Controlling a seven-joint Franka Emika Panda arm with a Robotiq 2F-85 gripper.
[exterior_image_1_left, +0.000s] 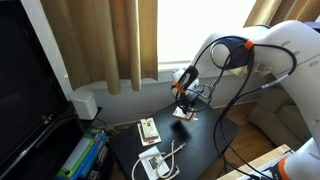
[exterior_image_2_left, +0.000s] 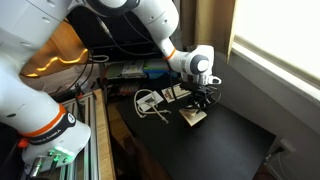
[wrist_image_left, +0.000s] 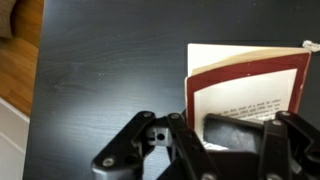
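Observation:
A book with a dark red border around a cream page with printed text is held above the dark table, and paler pages show along its far edge. My gripper is shut over the lower part of that page, with the book held between its fingers. Exterior view 2 has the book tilted in the gripper, above the table. From the other side, the gripper hides part of the book.
More books or papers lie to the left in exterior view 1, beside a loose white cable. Colourful books line the table's left side. Bare dark tabletop stretches out in front of the book.

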